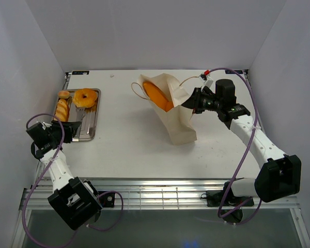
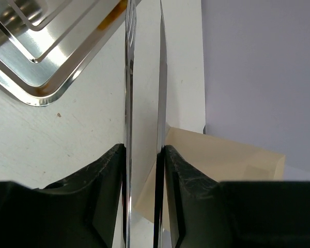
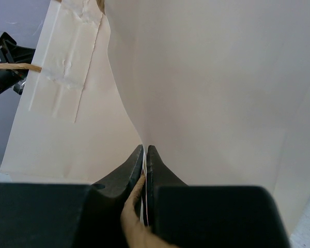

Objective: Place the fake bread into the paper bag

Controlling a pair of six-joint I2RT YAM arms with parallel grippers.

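Note:
The paper bag (image 1: pixel 178 129) stands at the centre with an orange loaf (image 1: pixel 155 94) inside its mouth. My right gripper (image 1: pixel 191 102) is shut on the bag's edge, also seen close up as pale paper (image 3: pixel 212 77) in the right wrist view. My left gripper (image 1: pixel 75 126) is over the front of the metal tray (image 1: pixel 85 135), which holds a ring bread (image 1: pixel 85 95), a sliced loaf (image 1: pixel 61 110) and a small bun (image 1: pixel 63 94). In the left wrist view its short black fingers stand part open, with a pair of long metal tongs held between them.
Bare white table (image 1: pixel 119 155) lies between tray and bag. Grey walls bound the left, back and right sides.

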